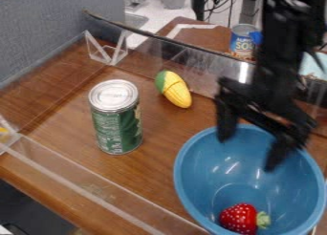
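My black gripper point(250, 134), motion-blurred, hangs open over the back half of a blue bowl point(200, 186). A red strawberry point(239, 218) with a green top lies at the bowl's front. A green tin can point(115, 119) stands upright left of the bowl, and a yellow toy corn point(177, 90) with a green end lies behind them. Whether anything is between my fingers is hidden by blur, though none shows.
A grey panel point(38, 38) borders the back left, with clear plastic rails along the wooden surface's edges. A blue-labelled can point(244, 42) stands at the back. The wood left of the green can is clear.
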